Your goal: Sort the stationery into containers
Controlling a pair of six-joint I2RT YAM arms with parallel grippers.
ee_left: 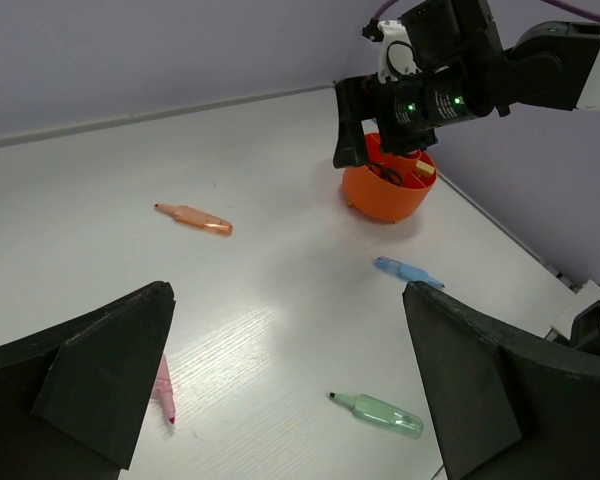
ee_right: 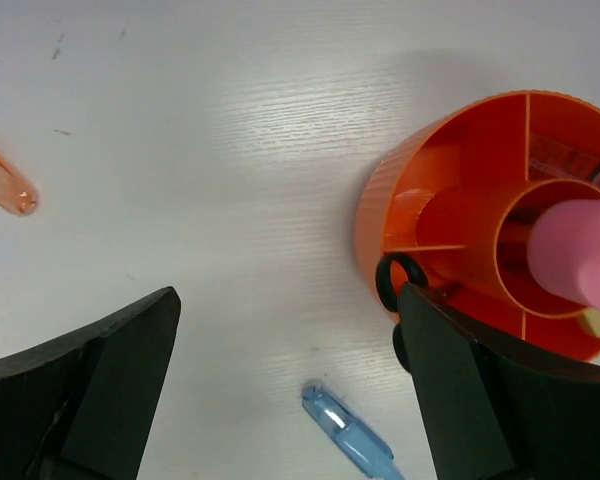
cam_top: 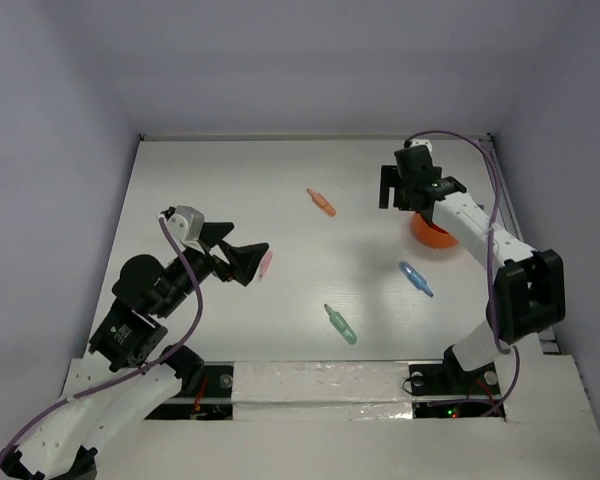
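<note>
An orange divided holder (cam_top: 430,235) holds scissors, a pink item (ee_right: 580,250) and other pieces. My right gripper (cam_top: 390,185) is open above and left of it, with nothing between its fingers. My left gripper (cam_top: 240,247) hangs open over the left of the table, beside a pink marker (ee_left: 164,395). An orange marker (cam_top: 321,201) lies at the back middle, a blue marker (cam_top: 416,279) in front of the holder, and a green marker (cam_top: 341,325) near the front edge, all loose on the table.
The white table (cam_top: 180,170) is clear at the back left and in the centre between the markers. Grey walls surround the back and sides. A strip of shiny material (cam_top: 320,395) runs along the front, between the arm bases.
</note>
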